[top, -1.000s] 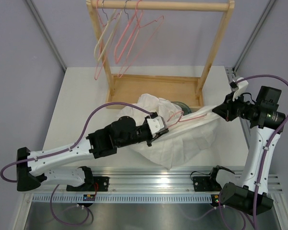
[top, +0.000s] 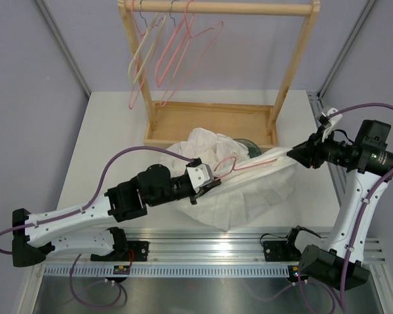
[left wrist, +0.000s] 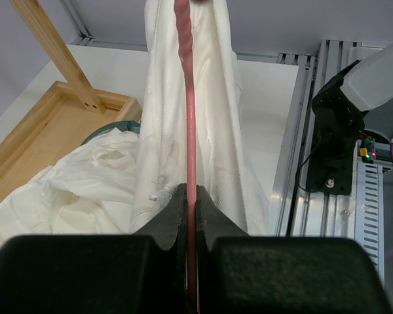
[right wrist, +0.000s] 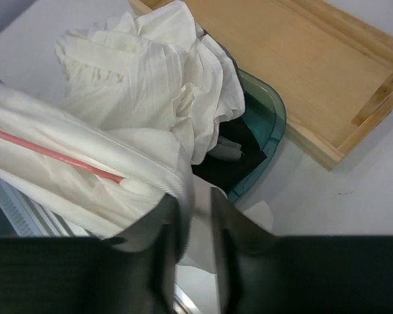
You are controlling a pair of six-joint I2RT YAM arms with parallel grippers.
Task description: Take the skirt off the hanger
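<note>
A pink hanger (left wrist: 190, 131) is pinched in my left gripper (top: 213, 184), which is shut on it. From there the hanger runs right, into the white skirt (top: 249, 203). The skirt stretches from near the left gripper across to the right one and hangs in folds. In the right wrist view the hanger's end goes under a fold of the skirt (right wrist: 150, 154). My right gripper is part open, a gap showing between its blurred fingers. The skirt's edge still lies against its left finger.
A dark green bin (right wrist: 268, 108) with bunched white cloth (right wrist: 164, 72) over its side stands by the wooden rack's base (top: 209, 118). Several empty hangers (top: 173, 55) hang from the rack's bar (top: 249, 8). White table lies bare at left.
My left gripper moved left with the hanger. The right gripper has parted its fingers and shifted slightly at the skirt's right end.
</note>
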